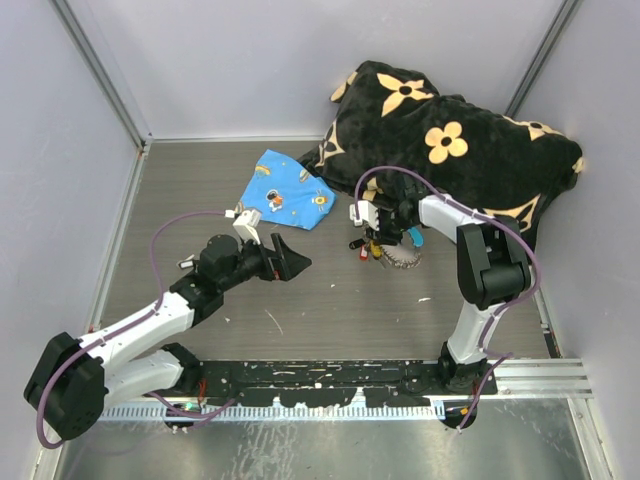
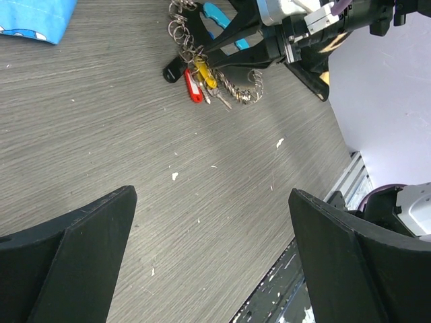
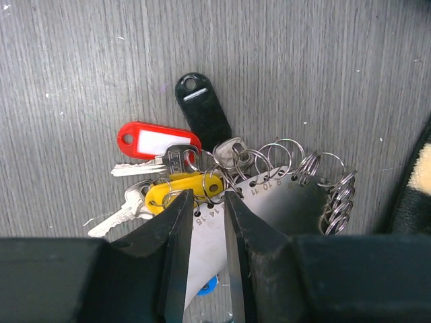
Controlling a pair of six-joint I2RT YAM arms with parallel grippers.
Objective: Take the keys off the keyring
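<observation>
Several small metal rings (image 3: 239, 161) run along the holed edge of a grey plate (image 3: 262, 202). Beside them are a silver key (image 3: 128, 208), a dark-headed key (image 3: 141, 167) and a red tag (image 3: 149, 136), with a yellow tag (image 3: 187, 188) and a black tag (image 3: 204, 111). My right gripper is partly open directly over the plate's ringed edge, near the yellow tag; whether a finger touches a ring is unclear. Well left of this bunch, above bare table, my left gripper stands wide open and empty.
Behind the right arm lies a dark flowered blanket (image 1: 445, 150). A blue patterned cloth (image 1: 288, 190) rests at the back middle. A blue tool (image 2: 216, 15) shows by the plate. The table's front middle is mostly clear.
</observation>
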